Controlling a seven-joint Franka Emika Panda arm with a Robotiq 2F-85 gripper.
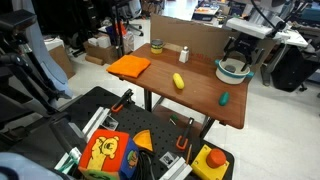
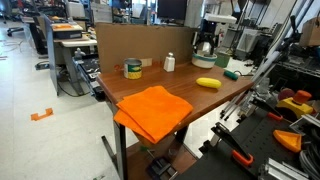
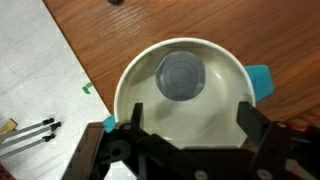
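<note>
A white pot (image 1: 234, 73) with teal handles stands at the far right corner of the wooden table. Directly over it hangs my gripper, its black fingers wide apart with nothing between them. Inside the pot, the wrist view shows a round grey object (image 3: 180, 76) on the bottom; what it is I cannot tell. Exterior view 2 shows the pot (image 2: 209, 62) partly hidden behind the gripper.
On the table (image 1: 205, 95) are a yellow object (image 1: 178, 81), a green one (image 1: 224, 99), a white bottle (image 1: 184, 55), a can (image 1: 156, 46) and an orange cloth (image 1: 129, 66). A cardboard panel (image 2: 150, 45) borders the back. The table's middle is mostly clear.
</note>
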